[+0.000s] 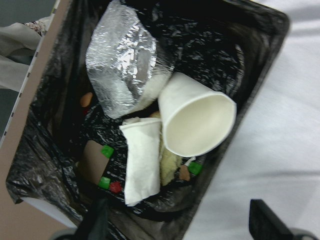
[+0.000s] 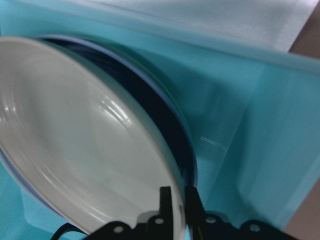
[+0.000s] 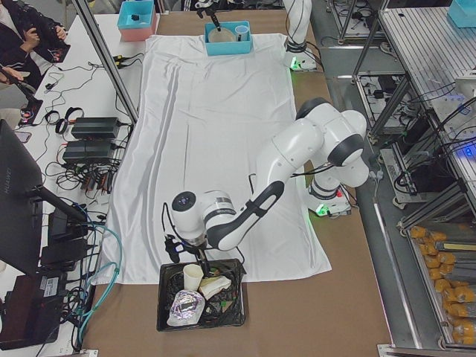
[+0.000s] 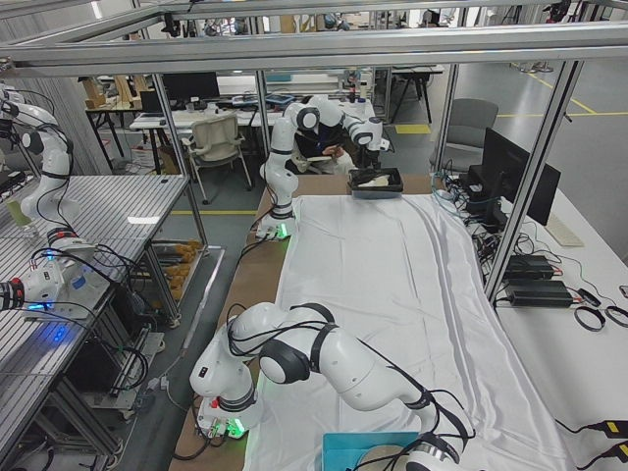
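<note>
My left gripper hangs open over a black bag-lined bin (image 3: 165, 305), its fingertips at the bottom edge of the left wrist view. The bin holds a white paper cup (image 1: 185, 100) on its side, a foil container (image 1: 125, 60), a folded white tissue (image 1: 142, 160) and several small food bits and coloured cubes. My right gripper is at the blue bin (image 3: 227, 46) at the far end, shut on the rim of a cream plate (image 2: 80, 125), which lies over a dark blue plate (image 2: 150, 95).
A white cloth (image 3: 216, 104) covers the middle of the table, clear between the two bins. A cup (image 3: 242, 31) stands in the blue bin. Equipment and cables line the side table (image 4: 589, 343).
</note>
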